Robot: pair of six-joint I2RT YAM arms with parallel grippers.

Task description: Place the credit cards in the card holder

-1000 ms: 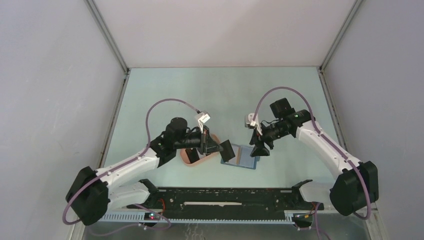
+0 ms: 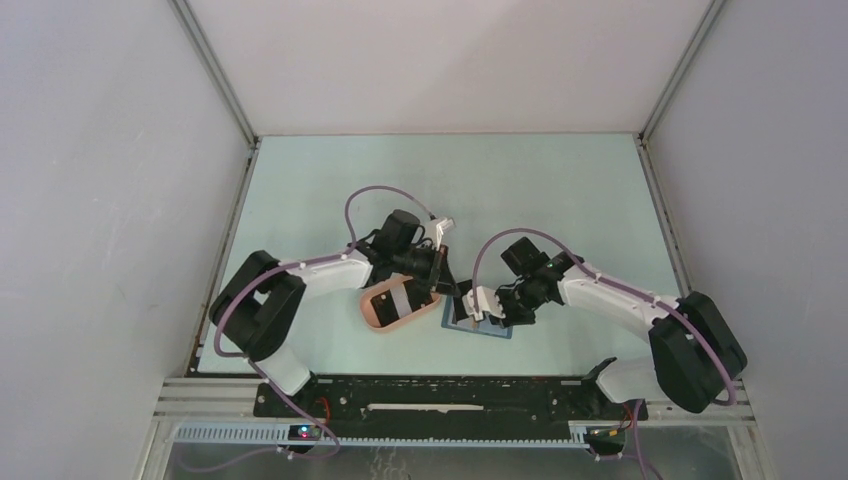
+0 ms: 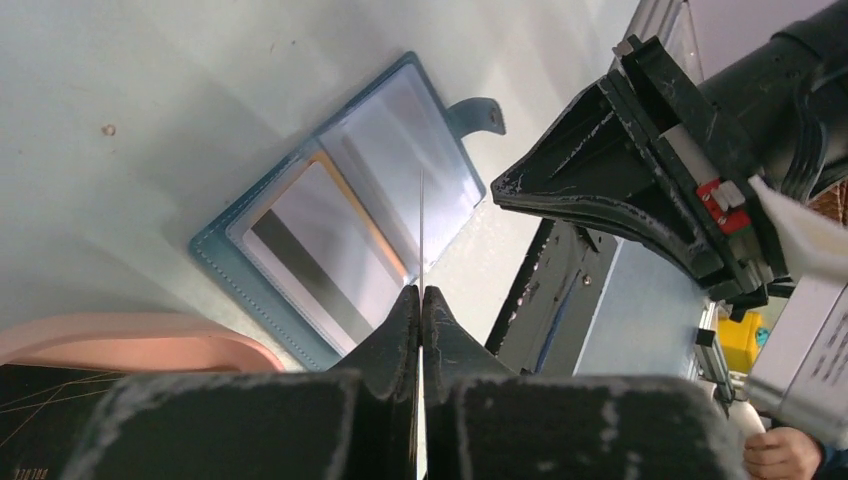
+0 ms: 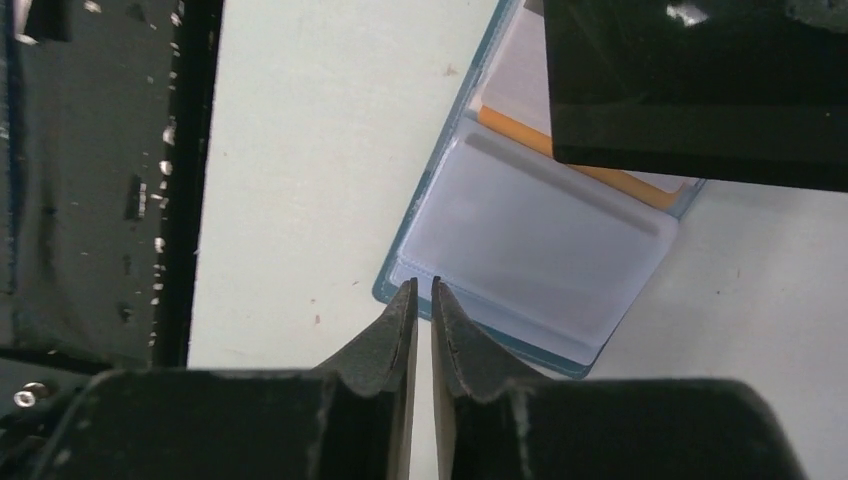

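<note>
The blue card holder (image 2: 497, 332) lies open on the table, with clear pockets and an orange strip between its halves. Above its left half a black card is held; in the left wrist view this card (image 3: 421, 225) appears edge-on as a thin line. My left gripper is shut on it. Over the holder's right side, near its edge, is my right gripper, fingertips a narrow gap apart and nothing between them. A pocket (image 3: 320, 270) shows a dark stripe; I cannot tell whether that is a card or a reflection.
A pink tray (image 2: 370, 312) with black cards (image 2: 390, 303) stands just left of the holder. The holder's closing strap (image 3: 478, 117) sticks out at its edge. Behind both, the table (image 2: 450, 170) is clear.
The left arm has moved right and slightly back, carrying the black card further over the holder. My right gripper has moved left, in over the holder's right half.
</note>
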